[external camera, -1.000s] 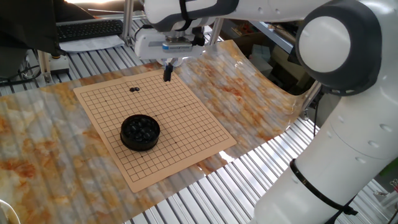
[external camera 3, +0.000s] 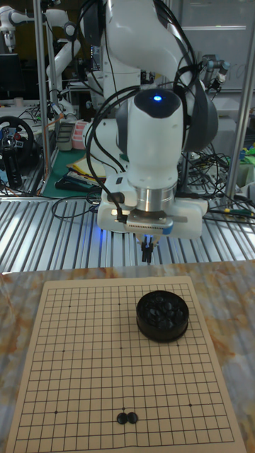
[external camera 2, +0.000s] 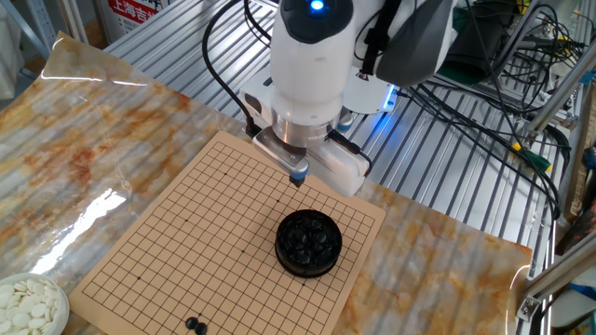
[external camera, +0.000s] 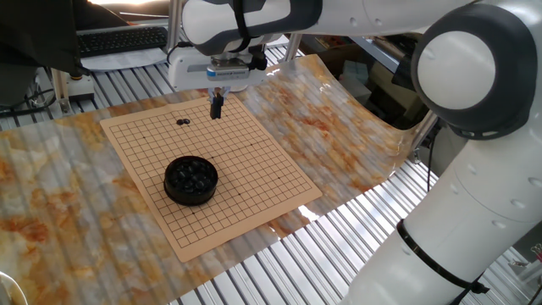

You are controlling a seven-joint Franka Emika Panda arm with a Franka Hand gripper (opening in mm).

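Note:
A round black bowl [external camera: 190, 180] full of black stones rests on the Go board [external camera: 246, 182]. Apart from it, two black stones [external camera 3: 127, 417] lie side by side on the grid, near the front edge in the third exterior view. My gripper [external camera: 217, 108] hangs in the air, its dark fingers pointing down, clear of both the bowl and the loose stones. In the second exterior view the fingertips [external camera 2: 296, 182] appear over the far part of the board, beyond the bowl. The fingers look close together, but their gap and anything between them are too small to make out.
White stones fill a pale bowl [external camera 2: 33, 305] at the lower left of the second exterior view. A marbled sheet [external camera: 68, 195] lies under the board, over a slatted metal table [external camera: 373, 229]. Most of the grid is bare.
In the first exterior view my gripper has shifted left and slightly downward. Bowl, board and the two loose stones stay where they were.

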